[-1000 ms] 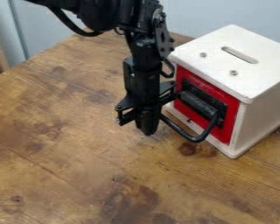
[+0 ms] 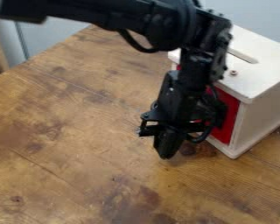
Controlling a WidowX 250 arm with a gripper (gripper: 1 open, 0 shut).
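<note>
My black gripper (image 2: 166, 131) points down low over the wooden table, in front of a white wooden box (image 2: 250, 87) with a red front panel (image 2: 230, 122). The arm hides most of that panel and the black fittings on it. Whether the fingers are open or shut, or hold anything, I cannot tell.
The wooden table (image 2: 60, 149) is clear to the left and in the foreground. A pale wall (image 2: 49, 26) stands behind it, and the box takes up the right side.
The gripper has shifted right and down toward the camera, now covering much of the red front and black bar that showed earlier.
</note>
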